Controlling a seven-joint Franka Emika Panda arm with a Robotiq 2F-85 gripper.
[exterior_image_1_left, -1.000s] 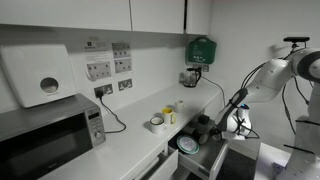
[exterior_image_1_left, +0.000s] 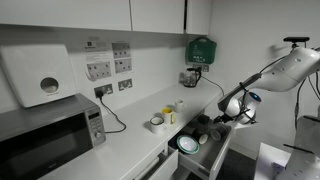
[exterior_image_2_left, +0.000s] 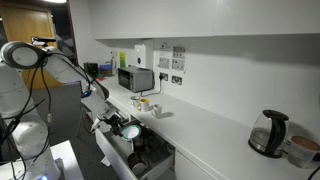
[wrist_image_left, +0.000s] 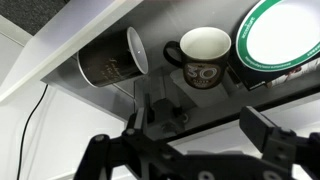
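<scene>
My gripper stands open above an open drawer (exterior_image_1_left: 205, 158), nothing between its fingers. Seen in the wrist view, a dark mug with pale lettering (wrist_image_left: 108, 58) lies on its side at the upper left. Next to it is a second dark mug (wrist_image_left: 202, 72), its white inside showing and a large "30" on its side. Both mugs are ahead of the fingertips and apart from them. A white plate with a green rim (wrist_image_left: 282, 32) lies at the upper right. The arm partly hides the drawer's near end in the first exterior view.
The microwave (exterior_image_1_left: 75, 122) stands at the left of the counter. White cups (exterior_image_1_left: 157, 124) stand near the counter's middle. A kettle (exterior_image_2_left: 268, 133) sits at the far right in the second exterior view. Much of the countertop (exterior_image_2_left: 200, 143) is clear.
Over the last second my arm's wrist has risen from lower over the drawer's near end, and the forearm has swung with it. The plate and cups on the counter look unmoved.
</scene>
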